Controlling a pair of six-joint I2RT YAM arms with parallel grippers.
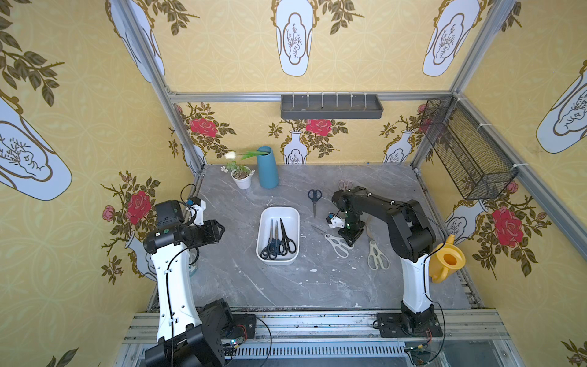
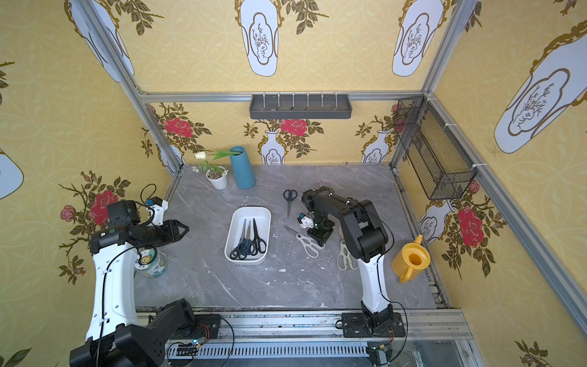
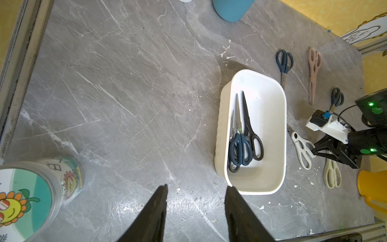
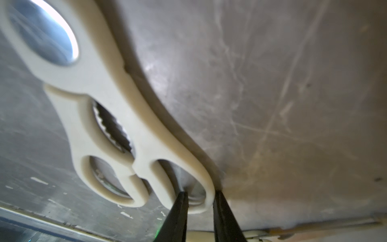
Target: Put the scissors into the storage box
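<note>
The storage box [image 3: 271,133] is white and holds several dark-handled scissors [image 3: 241,149]. Right of it lie white-handled scissors [image 4: 121,96], flat on the table. At one of their handle loops is my right gripper, its fingers part open: one fingertip overlaps the loop's opening, the other is beside its outer edge. A firm hold is not visible. More scissors lie nearby: navy [image 3: 284,60], pink [image 3: 313,66], a dark-handled pair [image 3: 337,96] and a cream pair [image 3: 331,173]. Far left, my left gripper is open and empty above the table.
A yellow watering can [image 1: 445,260] stands at the right edge. At the back left are a blue vase [image 1: 267,170] and a potted plant [image 1: 242,178]. A decorated jar [image 2: 151,264] sits near the left arm. Bare table lies between that jar and the box.
</note>
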